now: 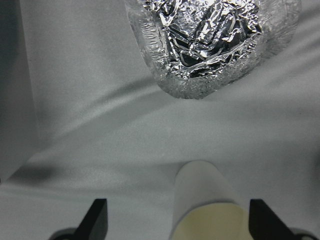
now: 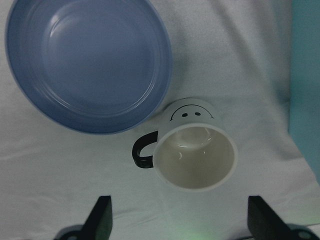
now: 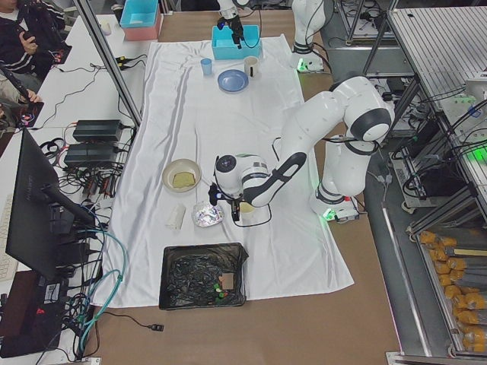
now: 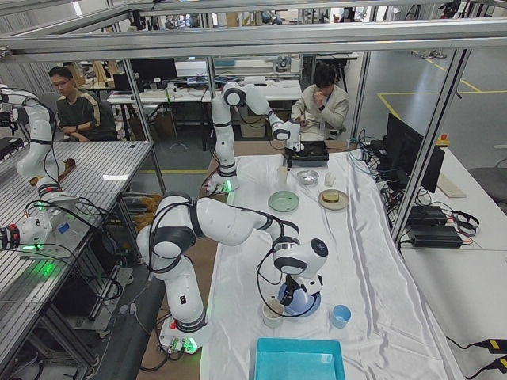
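Observation:
My left gripper is open above a pale cylindrical cup (image 1: 205, 185), which stands below a crumpled foil bowl (image 1: 200, 35); in the camera left view the foil bowl (image 3: 207, 214) sits just beside that gripper. My right gripper is open over the cloth, with a white smiley mug (image 2: 195, 155) with black handle ahead of it and a blue plate (image 2: 90, 60) to the upper left. A beige plate (image 3: 172, 169) holds a flat yellow item. A green plate (image 4: 283, 200) and a light blue cup (image 4: 341, 315) are also on the cloth.
A turquoise bin (image 4: 298, 343) stands beside the mug. A black lined tray (image 3: 183, 296) with small items lies at the other end. A white wrapped object (image 3: 175, 217) lies left of the foil bowl. The middle of the white cloth is clear.

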